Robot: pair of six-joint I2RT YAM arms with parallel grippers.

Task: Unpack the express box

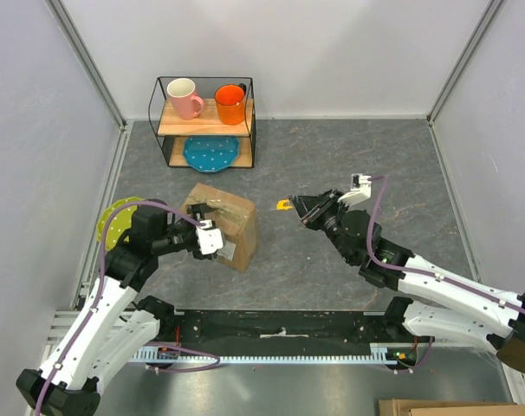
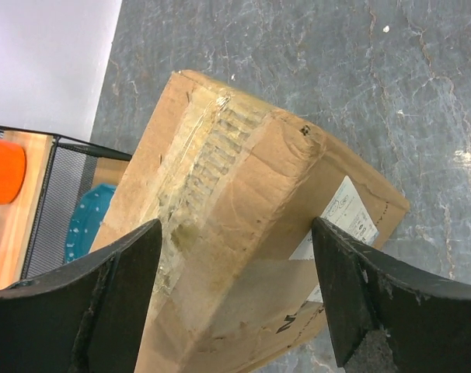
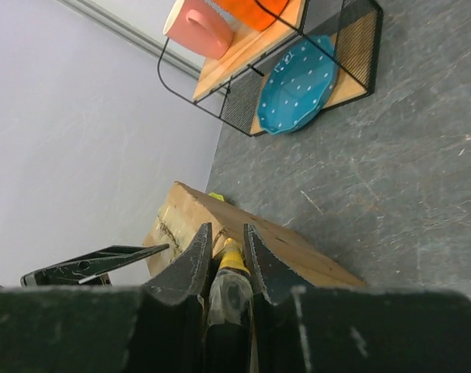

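A taped cardboard box (image 1: 236, 225) stands tilted at the middle left, its label (image 2: 340, 217) on a side. My left gripper (image 1: 202, 221) is open at the box, its two fingers on either side of an upper edge in the left wrist view. My right gripper (image 1: 301, 206) hangs to the right of the box, shut on a yellow-tipped tool (image 3: 232, 259), which looks like a cutter. In the right wrist view the box (image 3: 185, 217) lies beyond the tool.
A wire rack (image 1: 163, 104) at the back holds a pink mug (image 1: 183, 102), an orange mug (image 1: 230, 108) and a blue dish (image 1: 210, 154). A green plate (image 1: 117, 224) is at the left. The right half of the table is clear.
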